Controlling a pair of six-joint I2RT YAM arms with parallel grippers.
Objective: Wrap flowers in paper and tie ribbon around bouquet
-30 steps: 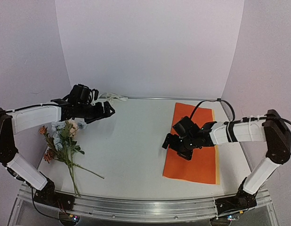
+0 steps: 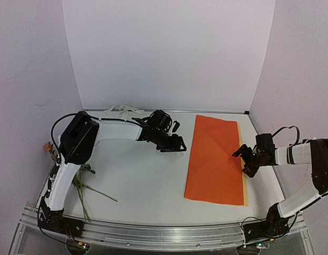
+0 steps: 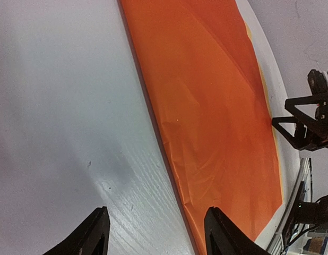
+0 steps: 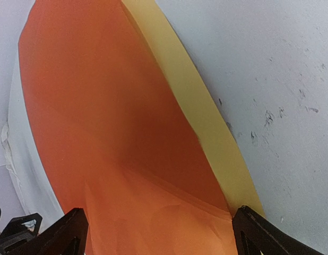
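Note:
Fake flowers with green stems [image 2: 82,188] lie at the table's left, their blooms mostly hidden beneath my left arm; an orange bloom [image 2: 48,146] peeks out. An orange sheet [image 2: 214,164] with a yellow edge strip [image 4: 198,114] lies flat on the right half. My left gripper [image 2: 180,139] hangs over bare table just left of the sheet, its fingers [image 3: 97,231] wide apart with nothing between. Over the sheet's right edge is my right gripper [image 2: 241,162], open too, its fingers [image 4: 254,234] empty above the orange and yellow.
A bundle of white ribbon or cord [image 2: 121,110] rests at the back left by the table's rear edge, partly behind my left arm. The middle of the white table [image 2: 143,180] is clear. Walls stand close at both sides and the back.
My left gripper has travelled right, from the back left to beside the sheet, its arm now covering the blooms. The right gripper has moved right, from the sheet's left edge to its right edge.

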